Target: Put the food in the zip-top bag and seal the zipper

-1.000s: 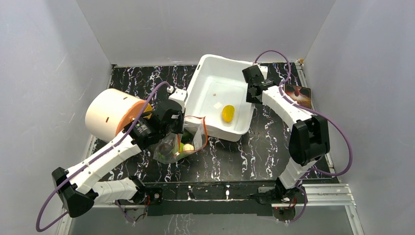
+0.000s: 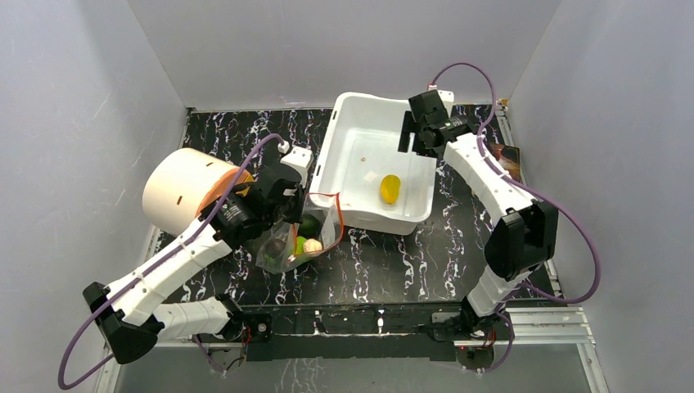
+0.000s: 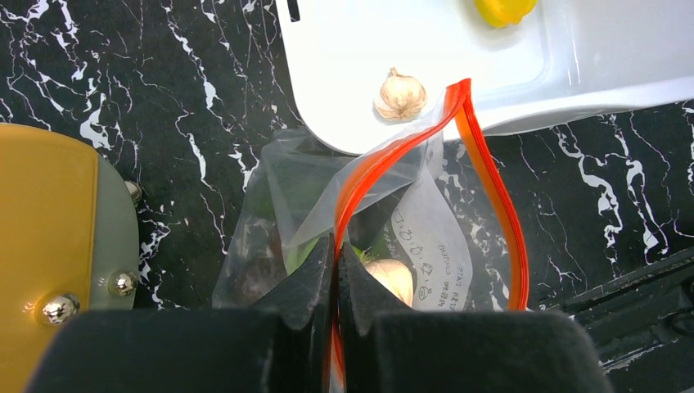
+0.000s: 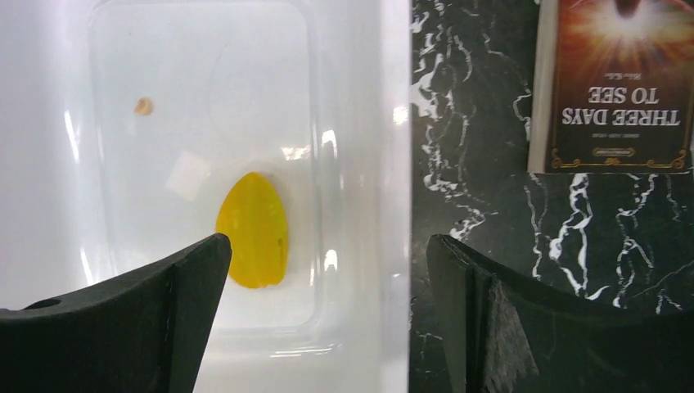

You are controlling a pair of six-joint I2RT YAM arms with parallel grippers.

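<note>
My left gripper is shut on the orange zipper edge of the open clear bag, which holds green produce and a pale bulb, partly hidden. A yellow pepper-like item lies in the white bin. My right gripper stands open above the bin's right side, nothing between its fingers. A garlic bulb shows beyond the bag's edge, against white plastic.
A large cream-and-orange cylinder stands at the left. A book lies right of the bin, partly under the right arm. The front middle of the dark table is clear.
The white bin has shifted slightly to the right with the yellow item in it. My right gripper has moved toward the back and up. The left arm has stayed put.
</note>
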